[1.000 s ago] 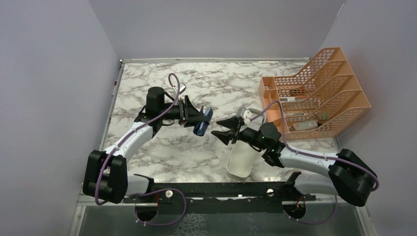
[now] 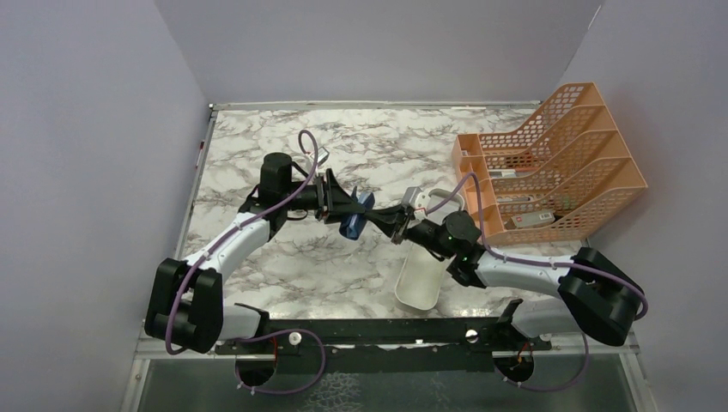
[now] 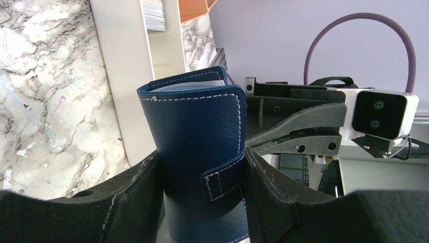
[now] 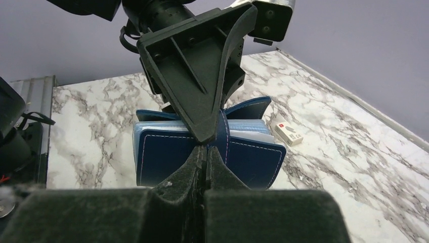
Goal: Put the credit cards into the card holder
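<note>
The dark blue stitched card holder [image 2: 354, 227] is held in the air by my left gripper, shut across its middle. Pale card edges [image 4: 248, 126] show inside the partly spread holder in the right wrist view. A blue strap [image 4: 222, 132] stands at the holder's centre, beside the tip of a left finger [image 4: 195, 96]. My right gripper is shut with its tips right at the holder near that strap; whether the strap is pinched between them is hard to tell. A stack of white-edged cards [image 3: 154, 15] sits in the pale tray [image 3: 119, 71].
The long white tray [image 2: 421, 283] lies beneath the right arm. An orange divided rack [image 2: 558, 163] with several items stands at the right. A small white box [image 4: 289, 133] rests on the marble table beyond the holder. The table's far middle is clear.
My right gripper has moved left to the holder and its spread fingers have shut there. The left gripper shifted slightly right, still holding the holder.
</note>
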